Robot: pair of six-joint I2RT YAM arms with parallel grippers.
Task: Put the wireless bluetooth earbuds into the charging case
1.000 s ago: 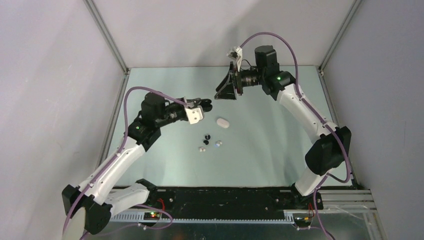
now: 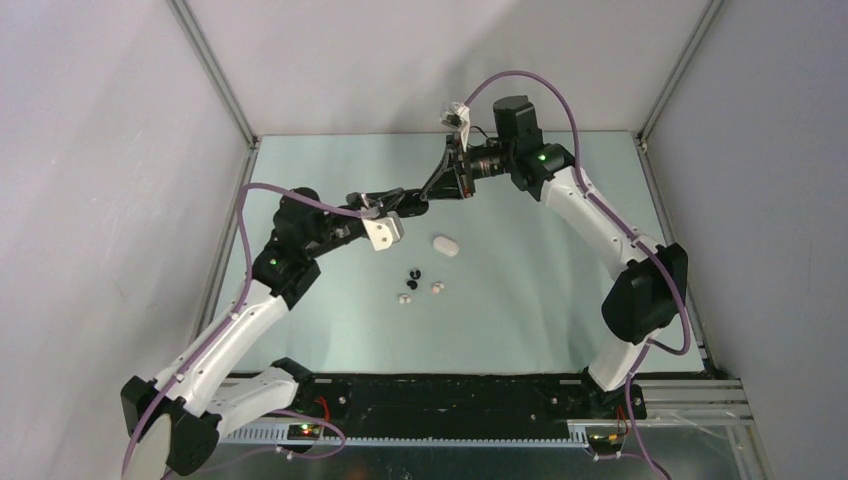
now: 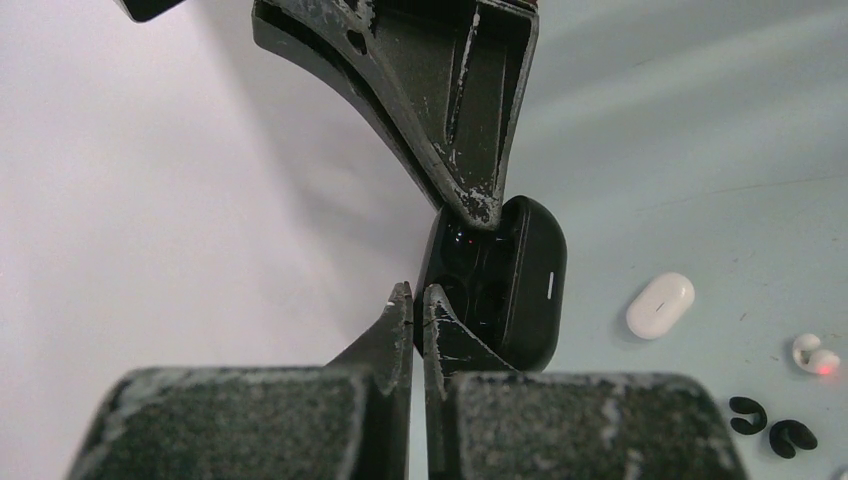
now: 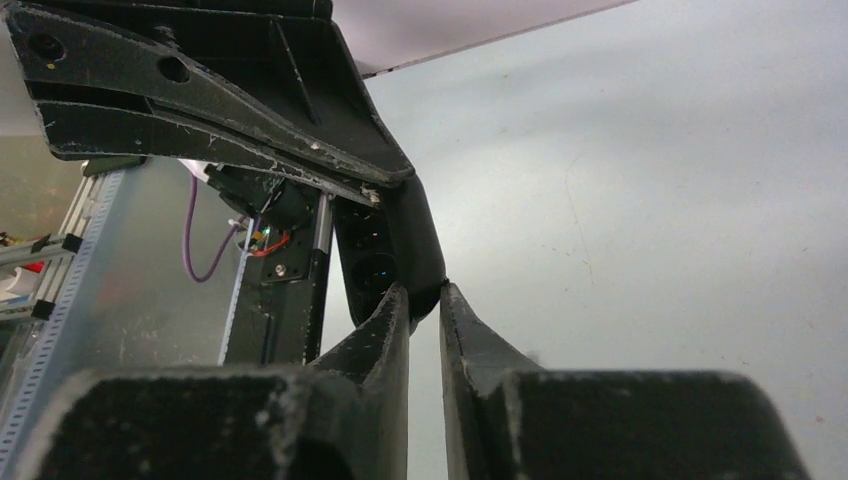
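Observation:
My left gripper is shut on the thin edge of a black charging case (image 3: 538,300), held up off the table. The case stands open, its dark wells facing the left wrist view. From the other side, my right gripper reaches the case (image 4: 418,230), its fingers slightly apart at the case's edge; whether they touch is unclear. Two black earbuds (image 2: 415,274) (image 2: 412,285) and two white earbuds (image 2: 404,298) (image 2: 437,287) lie on the table in front of the arms. One white earbud (image 3: 815,355) shows a red light.
A white oval case (image 2: 445,245), lid shut, lies on the table between the held black case and the earbuds. Both arms meet over the back middle of the pale table (image 2: 500,330). Free room lies right of the earbuds and along the front.
My right gripper has moved left, from apart from the black case to reaching it. The left arm has shifted slightly left with the case. Earbuds and white case have stayed put.

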